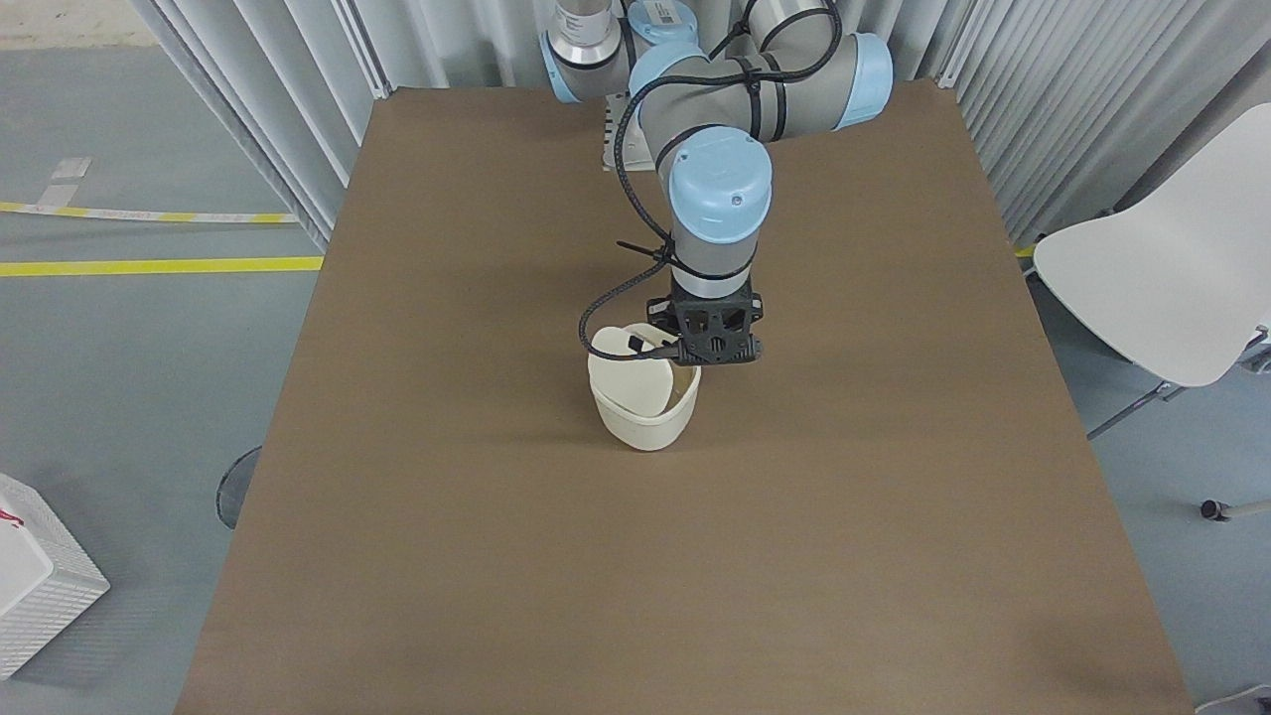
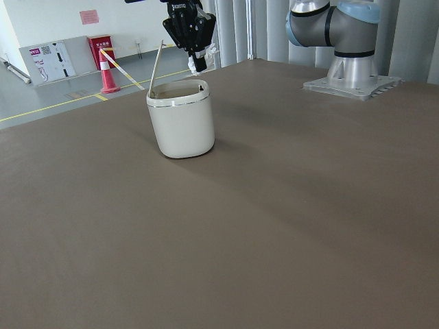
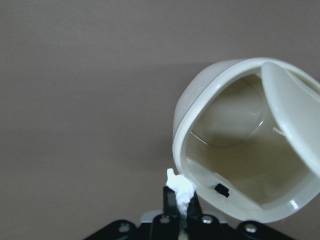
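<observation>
A white lidded bin (image 1: 643, 429) stands on the table, also seen as a bin (image 2: 181, 130) in the left view. Its lid (image 3: 290, 110) is tilted up, showing the empty-looking interior in the wrist view. My gripper is just beside and above the rim, shut on a crumpled white tissue (image 3: 180, 182). In the left view the gripper (image 2: 195, 55) hangs above the bin with white tissue at its fingers. In the front view the arm hides the fingertips.
The brown table (image 1: 643, 572) is clear around the bin. My arm (image 2: 350, 62) is mounted at the back. A white chair (image 1: 1156, 250) stands off the right edge.
</observation>
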